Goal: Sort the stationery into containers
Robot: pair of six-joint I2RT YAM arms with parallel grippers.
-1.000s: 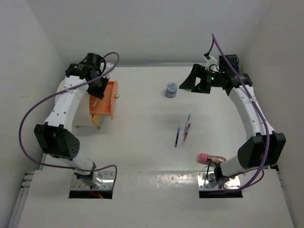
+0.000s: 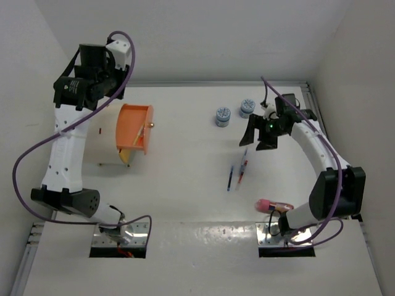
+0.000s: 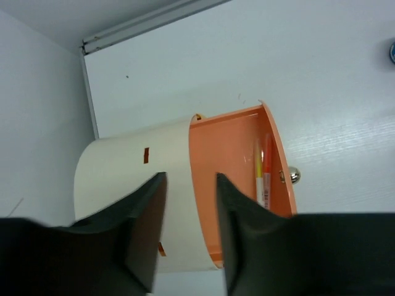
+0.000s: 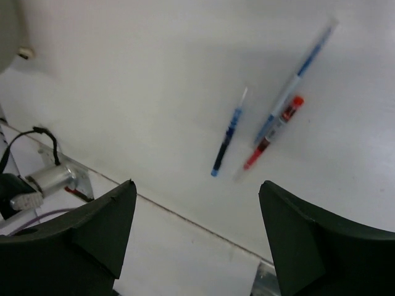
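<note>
My left gripper hangs raised over a white container with an orange open compartment, holding yellow and red pens; its fingers are apart with nothing between them. On the right of the table lie a dark blue pen, a blue pen and a red pen. My right gripper is above them, open and empty. Both wrist views show fingers blurred or dark in the foreground.
Two round grey-blue objects stand at the back right. A pink cylinder lies near the front right edge. The centre of the table is clear.
My left gripper has lifted away from the orange compartment toward the back left, uncovering it. My right gripper has moved down toward the pens, uncovering a second round object.
</note>
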